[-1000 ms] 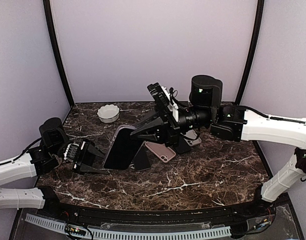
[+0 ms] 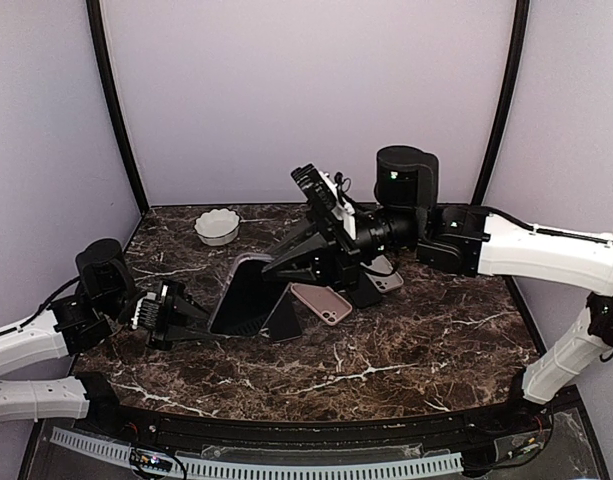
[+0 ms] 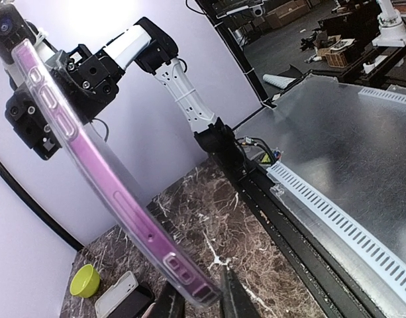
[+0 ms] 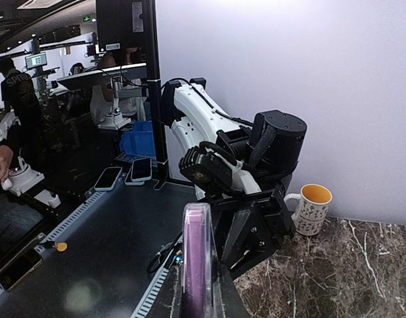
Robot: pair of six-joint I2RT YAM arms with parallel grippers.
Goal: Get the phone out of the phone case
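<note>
The phone [image 2: 244, 295] is tilted above the table in a clear case [image 2: 232, 264], its dark screen facing the top view. My right gripper [image 2: 273, 271] is shut on the upper right edge of the cased phone. In the right wrist view, the case's clear rim [image 4: 197, 215] and the phone's purple side [image 4: 197, 265] run edge-on between the fingers. My left gripper [image 2: 210, 325] stands open at the lower left corner. In the left wrist view, that corner of the purple phone [image 3: 143, 228] reaches down between the left fingertips; contact is hard to tell.
A pink phone [image 2: 324, 303] and dark flat pieces [image 2: 283, 322] lie on the marble table beneath and right of the raised phone. A white bowl [image 2: 217, 226] stands at the back left. The table's front right is clear.
The right arm has shifted slightly left. The left fingers have moved a little around the phone's lower left corner. A lighter striped band now shows along the screen's lower end.
</note>
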